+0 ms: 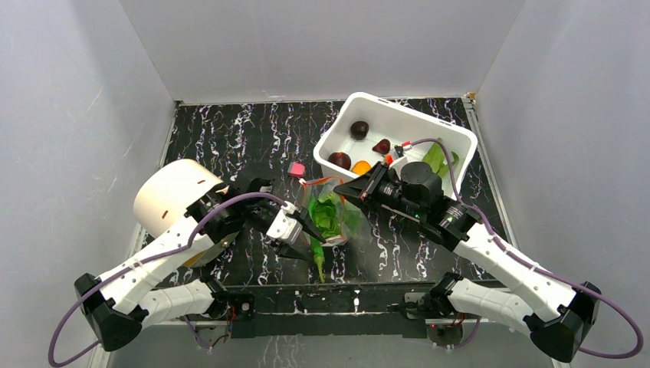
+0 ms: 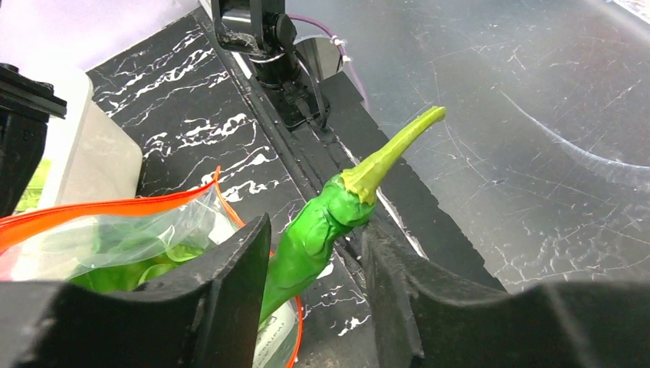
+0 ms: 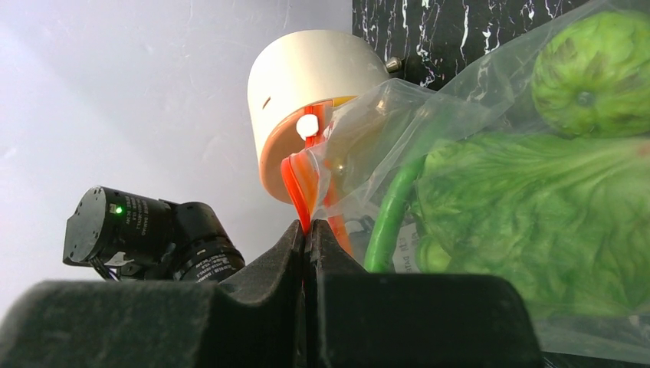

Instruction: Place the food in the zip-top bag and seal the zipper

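Note:
The clear zip top bag (image 2: 165, 205) has an orange edge and stands with its mouth open. Inside are a leafy green lettuce (image 3: 521, 222) and a pale green round vegetable (image 3: 594, 73). A long green pepper (image 2: 326, 215) lies partly in the bag, its stem end sticking out towards the front. My left gripper is open around that pepper; a gap shows between it and the right-hand finger. In the right wrist view, my right gripper is shut on the bag's orange edge.
Behind and right of the bag, a white bin (image 1: 418, 115) holds several food pieces. A pink block (image 1: 297, 169) lies on the black marbled table just behind the bag. The large cream cylinder (image 1: 172, 195) stands at the left. Back left of the table is clear.

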